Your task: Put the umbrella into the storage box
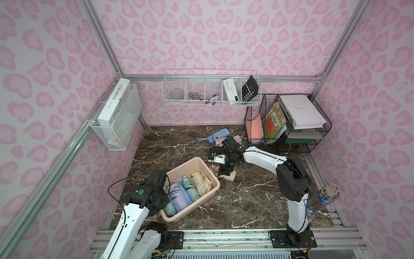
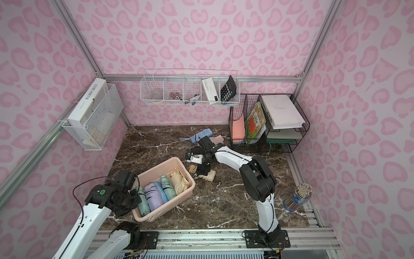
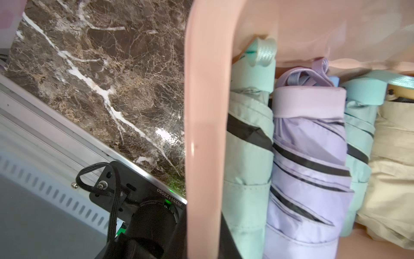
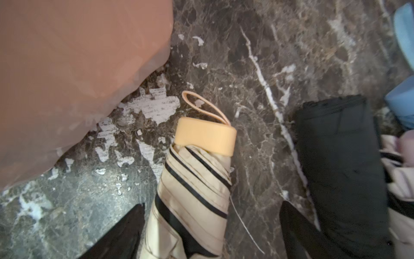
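Observation:
The pink storage box holds mint, lavender, blue and cream umbrellas. My left gripper is shut on the box's left rim. My open right gripper is just over a cream striped umbrella with a tan cap, lying right of the box. A black umbrella and a pink striped one lie beside it, with a blue umbrella farther back.
Wire organizers stand at the back right, baskets hang on the back and left walls, and a canister stands at the right front. The front-middle table is clear.

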